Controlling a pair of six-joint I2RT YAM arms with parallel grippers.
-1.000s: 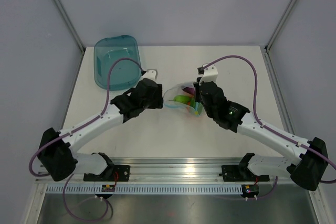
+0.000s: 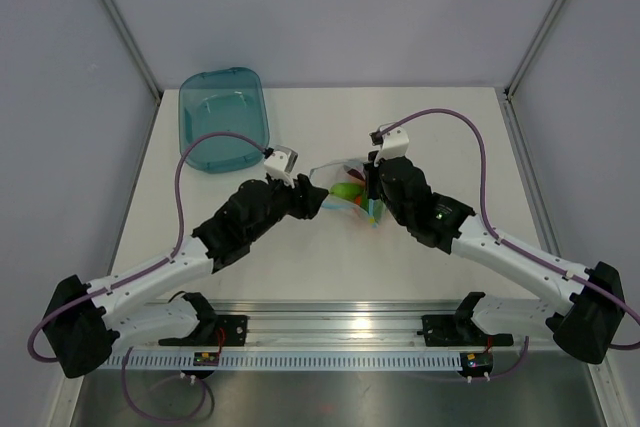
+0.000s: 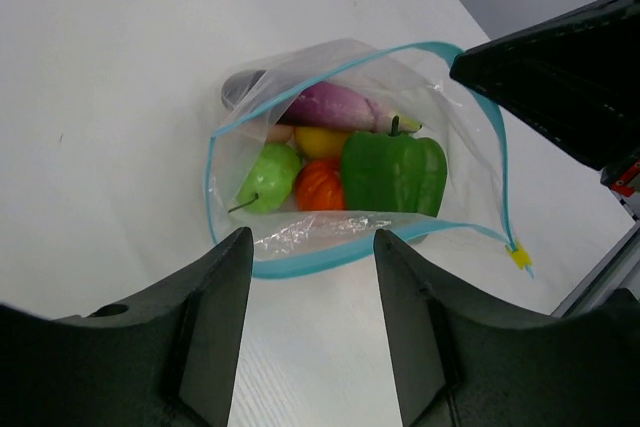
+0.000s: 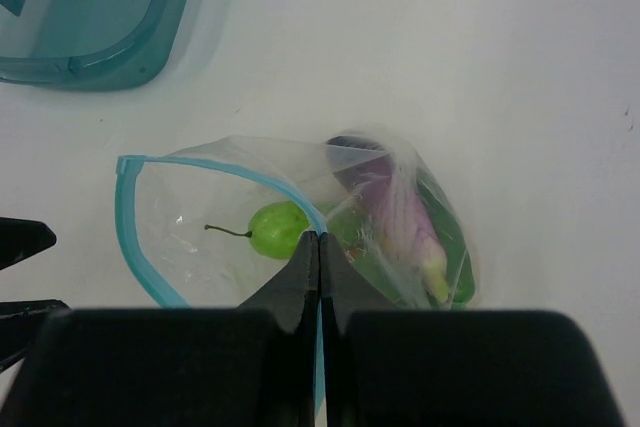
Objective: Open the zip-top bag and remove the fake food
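Observation:
The clear zip top bag gapes open on the table, its blue zip edge spread wide. Inside, the left wrist view shows a green pepper, a tomato, a green pear, an eggplant and something yellow. My left gripper points at the bag's mouth from the left, fingers parted and empty. At the far side of the mouth, my right gripper is shut on the bag's blue edge. The eggplant's dark end shows through the plastic in the right wrist view.
A teal bin stands at the back left, with nothing visible in it. Bare white table surrounds the bag, widest behind it and to its right.
My left gripper has come right, closer to the bag's mouth. The right arm stays almost still, and the bag remains open.

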